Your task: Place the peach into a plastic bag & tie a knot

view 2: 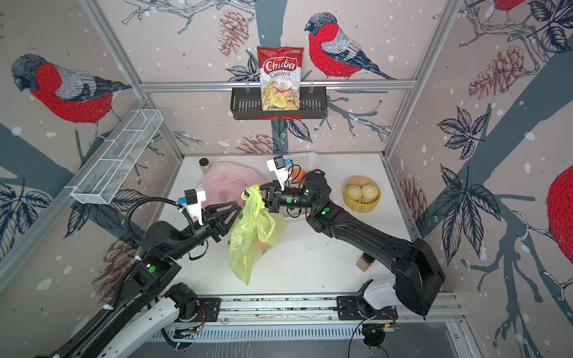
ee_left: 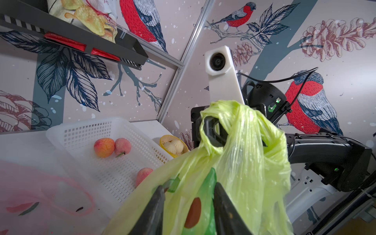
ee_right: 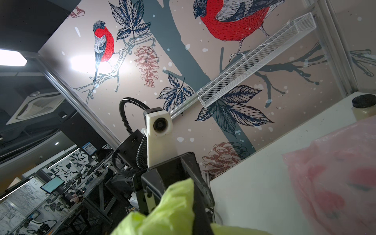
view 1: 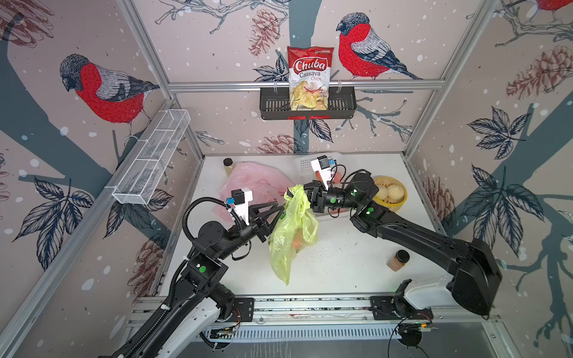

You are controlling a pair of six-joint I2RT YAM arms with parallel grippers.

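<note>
A yellow-green plastic bag [view 1: 289, 238] hangs from my right gripper [view 1: 303, 194], which is shut on its bunched top. An orange shape shows faintly through its lower part [view 2: 262, 245]. My left gripper [view 1: 273, 214] stands part open just left of the bag; in the left wrist view its two fingers are apart with the bag beyond them. Loose peaches [ee_left: 104, 147] lie in a white perforated basket [ee_left: 63, 134] at the back.
A pink bag [view 2: 223, 179] lies at the back left. A yellow container of buns [view 2: 348, 200] is at the right, a spice jar [view 1: 398, 260] near the front right. A chips bag [view 1: 310, 77] stands in the wall shelf. The front table is mostly clear.
</note>
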